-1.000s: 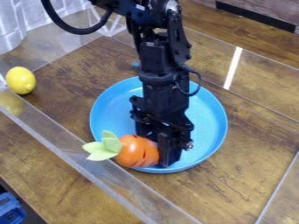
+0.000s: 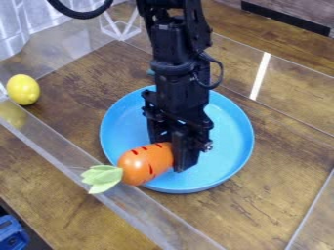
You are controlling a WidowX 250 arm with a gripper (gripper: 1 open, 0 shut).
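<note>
A black robot arm reaches down from the top to my gripper (image 2: 175, 145) over a blue plate (image 2: 225, 161). An orange toy carrot (image 2: 146, 160) with pale green leaves lies at the plate's front left, partly under the gripper's fingers. Whether the fingers are closed on it I cannot tell.
A yellow egg-like object (image 2: 22, 89) lies at the left on the wooden table (image 2: 271, 195). A clear plastic edge runs diagonally across the lower left, and a blue item (image 2: 8, 236) shows in the bottom-left corner.
The carrot has turned, its body now angled up to the right with the leaves further left. The gripper and wrist have shifted slightly upward.
</note>
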